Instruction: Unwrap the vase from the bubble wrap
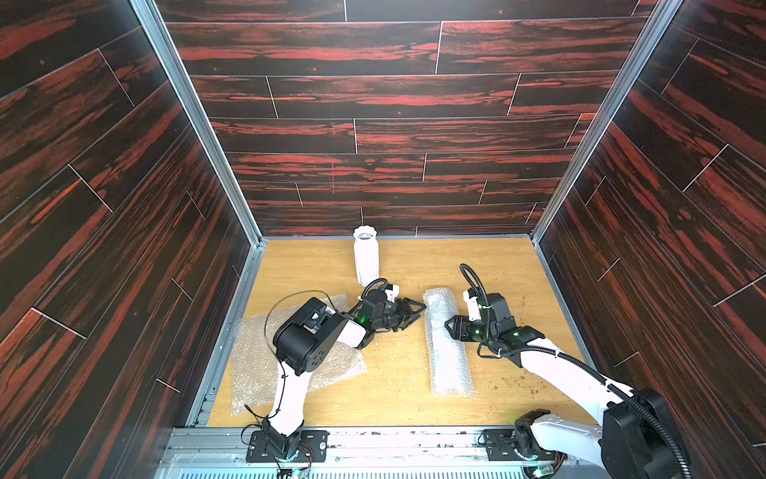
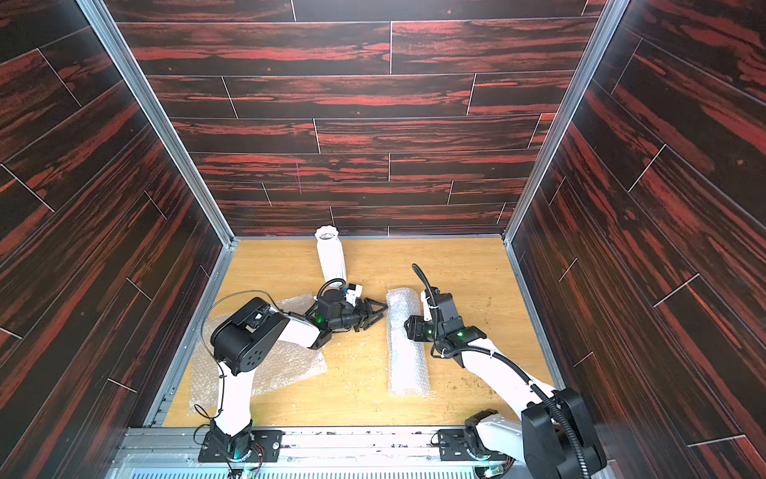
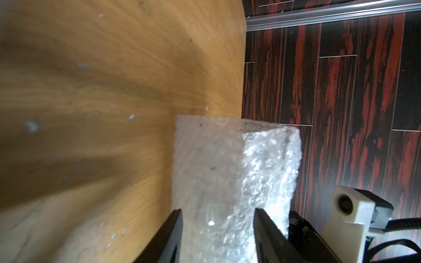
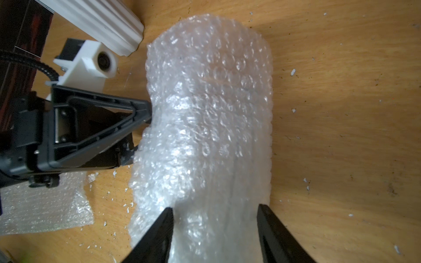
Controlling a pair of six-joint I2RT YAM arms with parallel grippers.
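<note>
A long roll of bubble wrap (image 1: 447,371) lies front to back on the table's middle-right. My left gripper (image 1: 411,313) stands part open at its left side, near the far end, fingertips at or just beside the edge. My right gripper (image 1: 457,326) is over the roll's middle from the right, fingertips at the wrap (image 4: 206,122), with the roll between them. A white ribbed vase (image 2: 329,255) stands upright at the back left; whether the roll holds another is not visible.
A loose flat sheet of bubble wrap (image 1: 263,367) lies under my left arm at the front left. The wooden table (image 1: 478,263) is clear at the back right and has small white flecks.
</note>
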